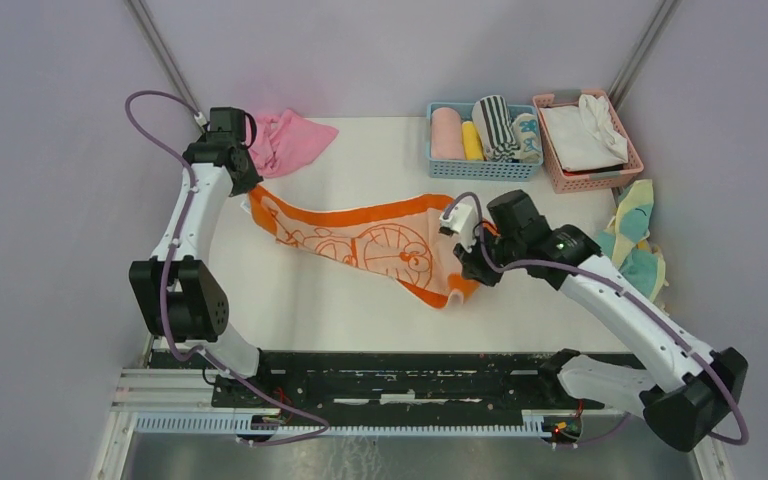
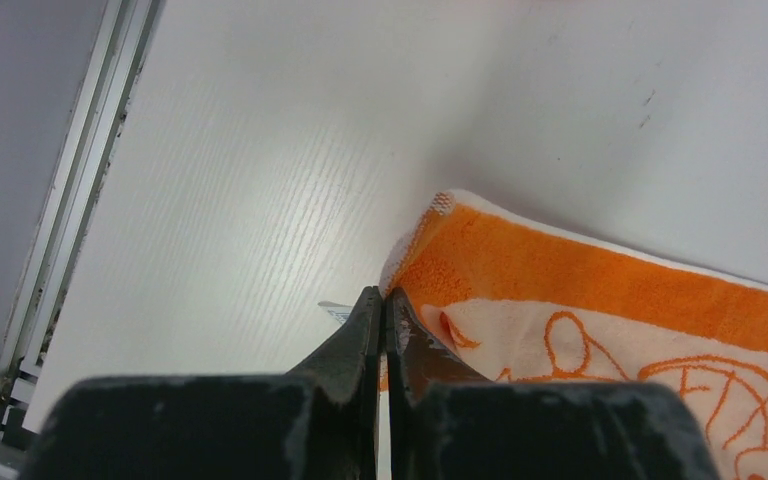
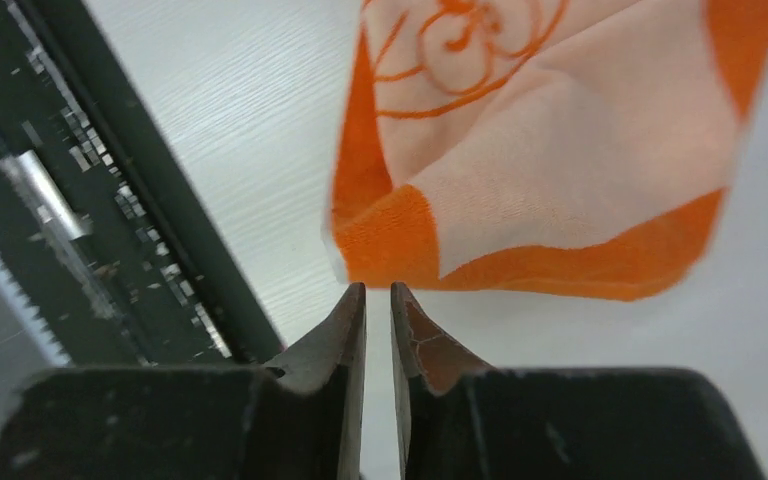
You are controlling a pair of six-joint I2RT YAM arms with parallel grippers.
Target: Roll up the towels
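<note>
An orange and white towel point(image 1: 370, 240) lies loosely across the middle of the table, its left end narrowed and raised. My left gripper point(image 1: 255, 183) is shut on that corner, seen bunched between the fingers in the left wrist view. My right gripper is over the towel's right end, just short of a folded orange edge point(image 3: 400, 240), with its fingertips slightly apart and nothing visible between them. The right wrist view is blurred.
A blue basket point(image 1: 480, 170) holds several rolled towels; a pink basket point(image 1: 590, 182) holds white cloths. A pink towel point(image 1: 295, 140) lies at back left, a teal-and-yellow cloth point(image 1: 635, 250) at the right. The front of the table is clear.
</note>
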